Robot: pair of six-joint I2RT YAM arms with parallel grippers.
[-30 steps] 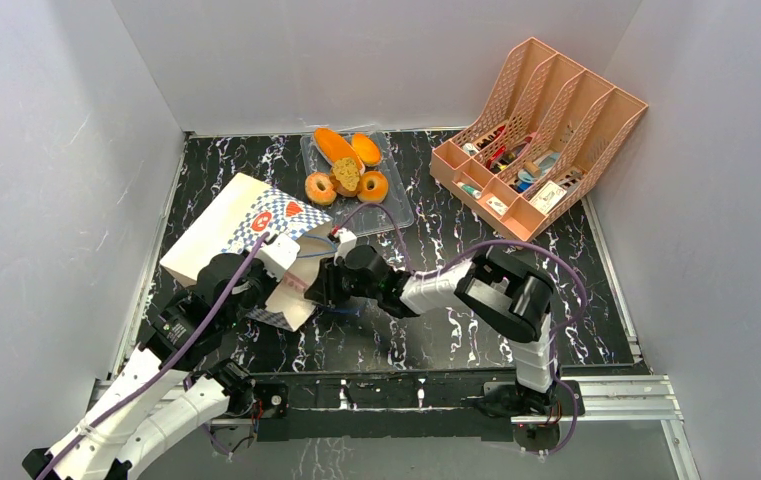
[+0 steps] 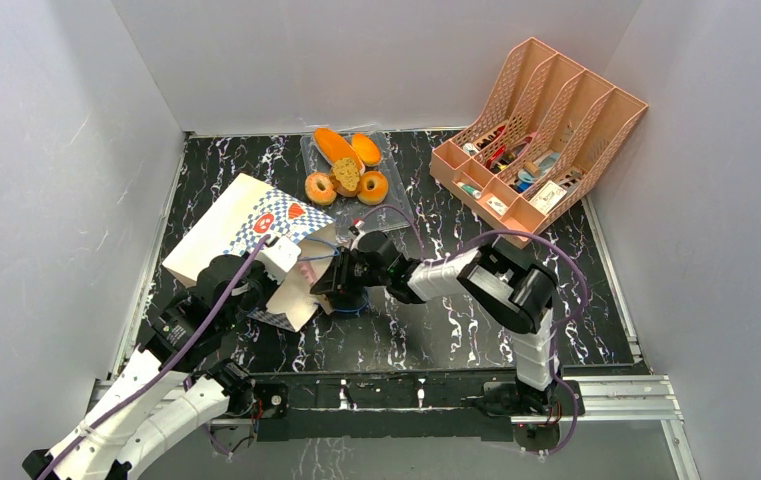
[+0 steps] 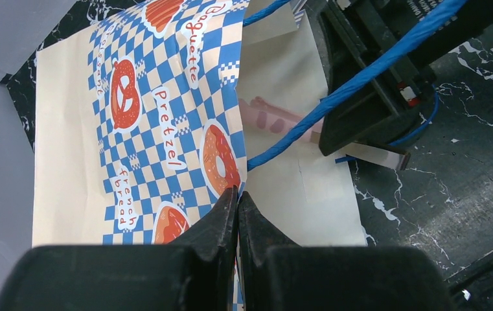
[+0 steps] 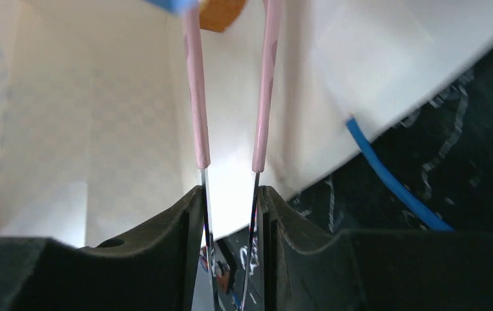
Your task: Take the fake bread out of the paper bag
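The paper bag, printed with blue checks and bakery names, lies on its side at left. My left gripper is shut at the edge of its printed top flap. My right gripper holds pink-tipped tongs that reach into the bag's mouth, their two arms part open. A brown piece shows blurred inside the bag, near the tongs' tips; whether it is touched cannot be told. A blue rope handle crosses in front of the right gripper.
A clear tray of fake bread, including rolls and bagels, stands at the back middle. A peach organizer with small items stands at back right. The right front of the black marble table is clear.
My right gripper has shifted slightly at the bag's mouth, and more of its tongs' pink tips shows in the top view. The left arm looks unmoved.
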